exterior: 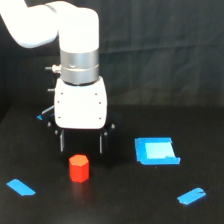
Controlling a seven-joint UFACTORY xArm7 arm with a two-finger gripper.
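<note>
A small red block (79, 169) stands on the black table, left of the middle in the camera view. My gripper (82, 148) hangs pointing down just above or behind it in the view. Its two thin dark fingers are spread wide, with nothing between them. How far the fingertips are from the block in depth is hard to tell. To the right lies a white patch (159, 150) bordered with blue tape, with nothing on it.
Blue tape strips lie at the front left (20, 187) and front right (192, 196). Another bit of blue tape (40, 117) shows behind, left of the arm. The table between the block and the white patch is clear.
</note>
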